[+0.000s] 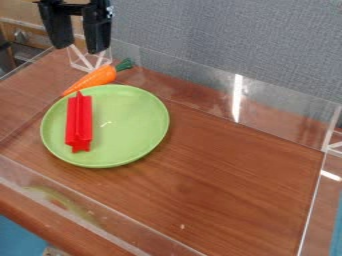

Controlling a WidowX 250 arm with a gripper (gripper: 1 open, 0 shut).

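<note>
My black gripper [75, 38] is raised at the top left, above the back left of the table, open with nothing seen between its fingers. Below it and to its right, an orange carrot with a green top [94, 78] lies just behind a light green plate [134, 125]. A red elongated object [79, 122] rests lengthwise on the left part of the plate.
Clear plastic walls [241, 105] edge the wooden table, with a grey textured panel [227, 45] behind. The right half of the table [234, 185] is bare.
</note>
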